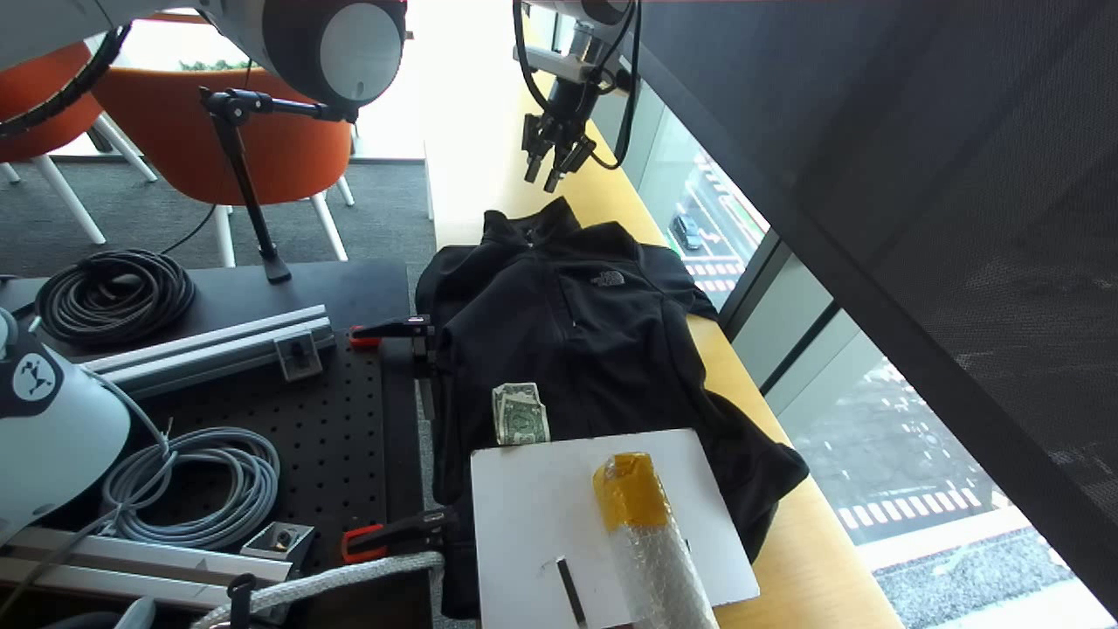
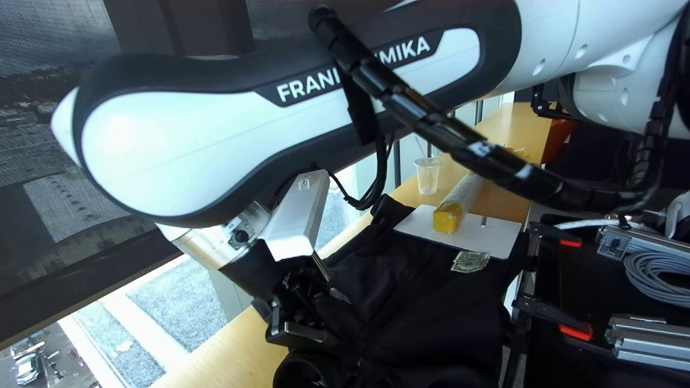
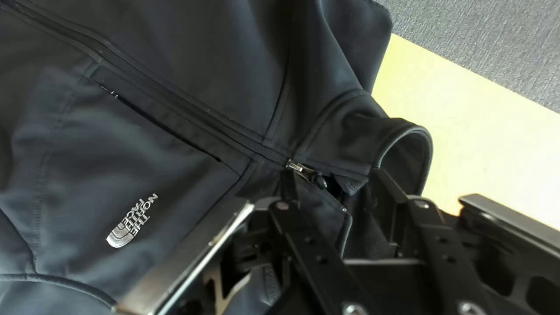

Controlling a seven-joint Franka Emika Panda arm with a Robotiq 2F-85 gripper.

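A black zip jacket (image 1: 603, 341) with a grey logo lies spread on the wooden counter, collar toward the far end. Its zipper pull (image 3: 318, 180) shows in the wrist view close to the collar (image 3: 404, 139), with the zip parted just above it. My gripper (image 1: 550, 178) hangs above the collar end, clear of the cloth in exterior view 1. Seen from the wrist, the gripper is open, its two fingers on either side of the zipper pull in the picture and nothing held. In exterior view 2 the dark fingers blend into the jacket (image 2: 414, 317).
Folded dollar bills (image 1: 520, 414) rest on the jacket beside a white board (image 1: 524, 524). A wrapped roll with a yellow end (image 1: 634, 493) lies on that board. Clamps (image 1: 393, 334) line the black workbench edge. Windows border the counter; a clear cup (image 2: 427, 174) stands behind.
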